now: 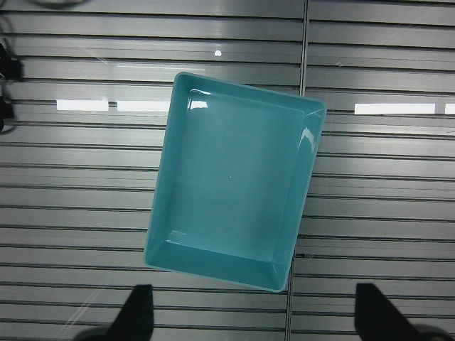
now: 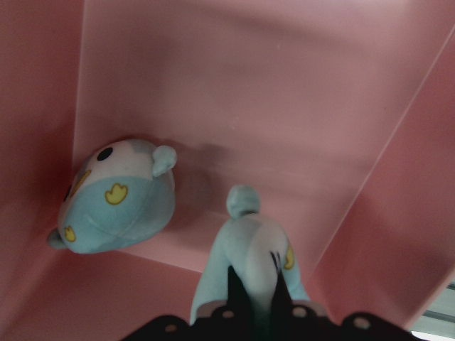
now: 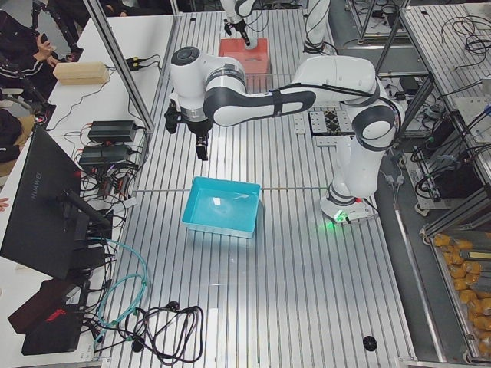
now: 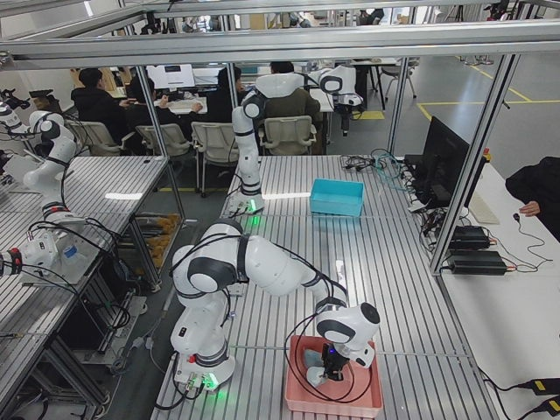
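My right gripper is shut on a light blue and white plush toy (image 2: 245, 249), inside the pink bin (image 4: 332, 398). A second plush toy (image 2: 117, 199) lies beside it, against the bin's side in the right wrist view. My left gripper is open and empty, raised above the grey slatted table; below it the turquoise bin (image 1: 227, 177) is empty.
A monitor (image 3: 46, 207), power boxes (image 3: 107, 142) and cables (image 3: 161, 330) line the table's side. The slatted surface around the turquoise bin is mostly clear.
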